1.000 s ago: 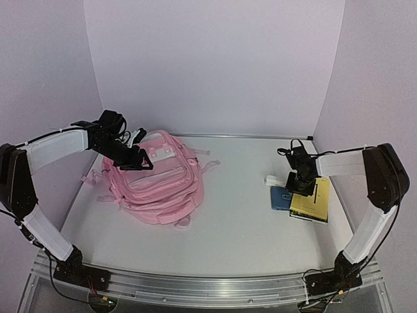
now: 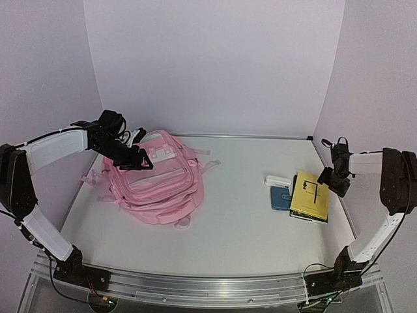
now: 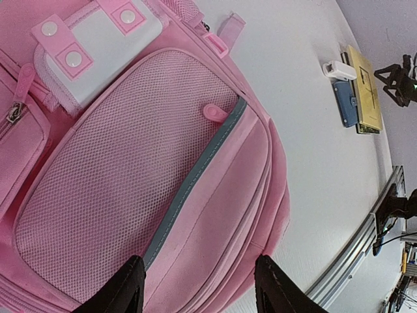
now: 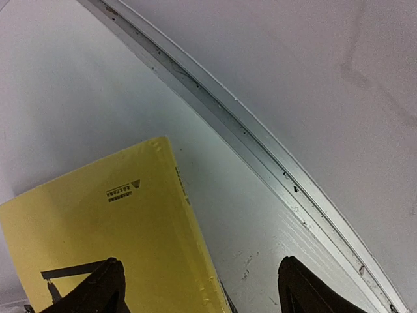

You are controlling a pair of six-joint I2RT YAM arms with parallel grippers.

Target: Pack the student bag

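Note:
A pink backpack (image 2: 159, 186) lies on the left half of the table. Over its upper part, my left gripper (image 2: 146, 163) hangs with open fingers; in the left wrist view, the two fingertips stand wide apart above the bag's mesh front (image 3: 130, 176). At the right lie a yellow book (image 2: 311, 195) with a dark-edged one under it, a blue notebook (image 2: 280, 198) and a white case (image 2: 277, 181). My right gripper is open beyond the yellow book's right edge, nothing between its fingers. One right finger overlaps the book's cover in the right wrist view.
A metal strip (image 4: 247, 140) and the wall run close along the table's right side, near the right gripper. The middle of the white table (image 2: 234, 208) is clear. A metal rail (image 2: 208, 283) borders the front.
My right arm has swung right and back from above the blue notebook and yellow book to the book's right edge, uncovering them. The left arm and the objects look unmoved.

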